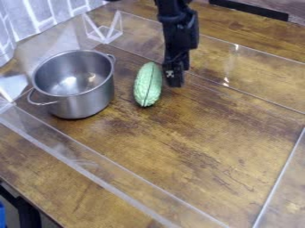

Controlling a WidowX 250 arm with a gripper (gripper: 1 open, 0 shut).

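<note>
A pale green, elongated vegetable (148, 85) lies on the wooden table just right of a steel pot (71, 85) with two side handles. My black gripper (173, 75) reaches down from the top centre, low over the table right beside the vegetable's upper right end. Its fingertips are small and dark, and I cannot tell whether they are open or shut.
The wooden table (202, 160) is clear across the right and front. Clear panels or edging run along the back, left and right sides. A white patch of glare sits on the clear panel at the left edge beside the pot.
</note>
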